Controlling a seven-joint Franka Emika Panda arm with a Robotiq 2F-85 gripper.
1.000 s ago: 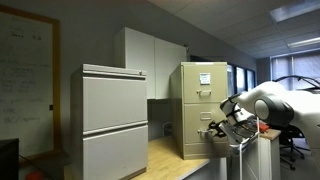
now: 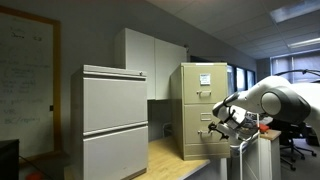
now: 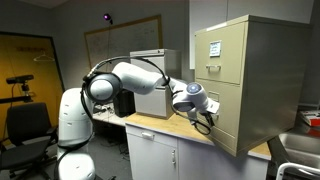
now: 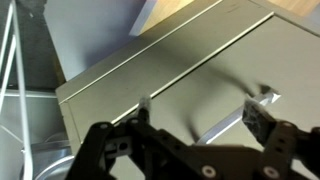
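A tan filing cabinet (image 2: 204, 80) with stacked drawers and silver handles stands on the counter. My gripper is open in front of one of its lower drawer fronts. In the wrist view a silver drawer handle (image 4: 230, 122) runs slantwise between the fingers, nearer the right finger (image 4: 257, 118); whether they touch is not clear. Exterior view 2 has the gripper (image 3: 212, 118) close to the cabinet's front (image 3: 224, 96). The drawers look shut.
A grey two-drawer cabinet (image 2: 110, 120) stands left of the tan one, with wooden countertop (image 2: 168, 158) between them. White wall cupboards (image 2: 152, 62) hang behind. In exterior view 2, a wire rack (image 3: 298, 160) is at the right.
My arm's wrist has shifted slightly in exterior view 1 over about the last second. The cabinet and its drawers look unchanged.
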